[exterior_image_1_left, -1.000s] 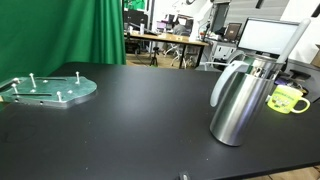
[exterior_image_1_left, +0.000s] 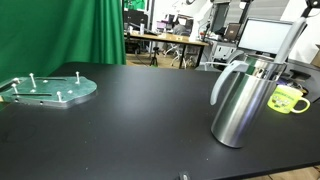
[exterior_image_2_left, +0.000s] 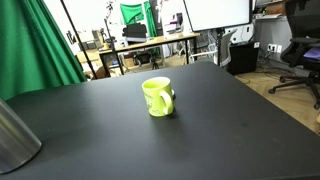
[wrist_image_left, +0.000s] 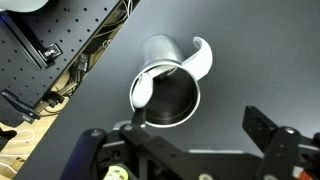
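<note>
A tall silver metal pitcher (exterior_image_1_left: 240, 112) stands upright on the dark table at the right of exterior view 1. Its curved handle (wrist_image_left: 203, 60) shows in the wrist view, where I look down into its open mouth. A long white utensil (exterior_image_1_left: 292, 40) leans out above the rim. My gripper is open in the wrist view, its dark fingers (wrist_image_left: 272, 138) wide apart with nothing gripped. The pitcher's mouth appears beyond the gap, nearer the left finger. Whether any finger touches it, I cannot tell.
A yellow-green mug (exterior_image_2_left: 156, 98) is on the table behind the pitcher. The far left holds a green board (exterior_image_1_left: 48, 91) with several upright pegs. Between board and pitcher, the table (exterior_image_1_left: 140, 115) is clear.
</note>
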